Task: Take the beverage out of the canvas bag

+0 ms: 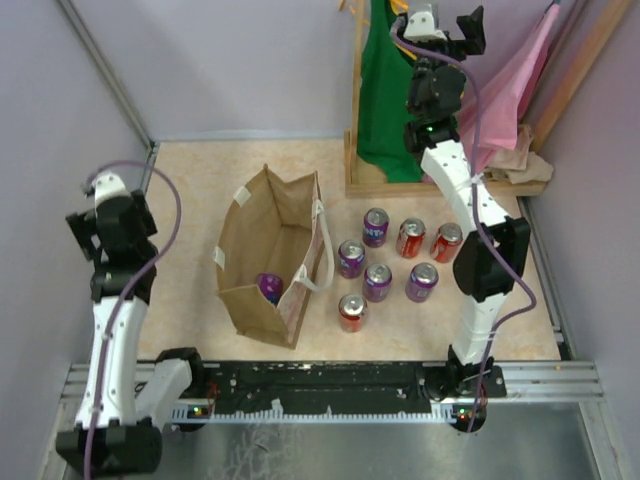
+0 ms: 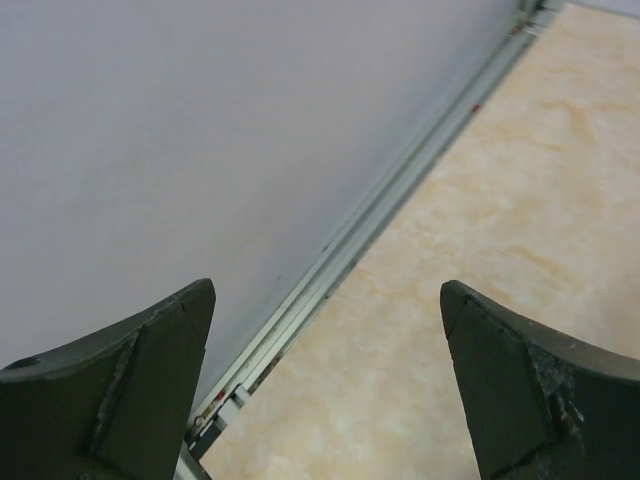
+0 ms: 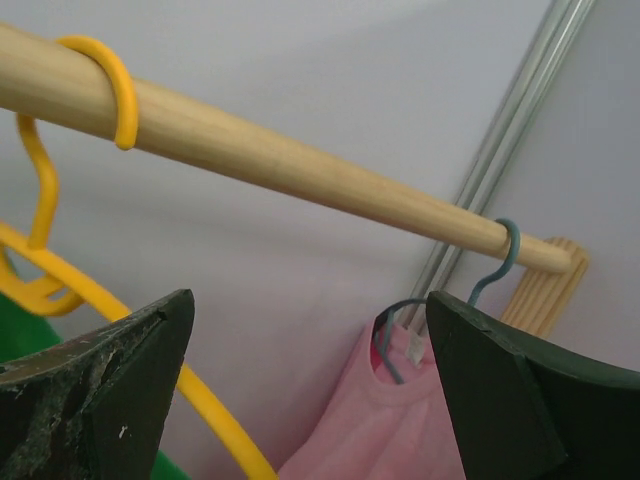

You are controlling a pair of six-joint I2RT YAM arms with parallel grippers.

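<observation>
A tan canvas bag [image 1: 265, 235] stands open at the middle of the table. One purple can [image 1: 270, 287] lies inside it, near its front end. Left of the bag, by the side wall, my left gripper [image 1: 83, 218] is raised and apart from everything; its fingers [image 2: 150, 390] are spread with nothing between them. At the back right my right gripper [image 1: 468, 20] is up at the clothes rack, far from the bag. Between its open fingers only the wall and hanging things behind show.
Right of the bag stand several purple cans [image 1: 377, 282] and red cans [image 1: 411, 238]. A wooden rack [image 1: 400, 189] holds a green cloth [image 1: 387, 110] and a pink cloth [image 1: 510, 90]; its rod [image 3: 300, 180] and a yellow hanger [image 3: 215, 410] are near my right gripper. The table's left strip is clear.
</observation>
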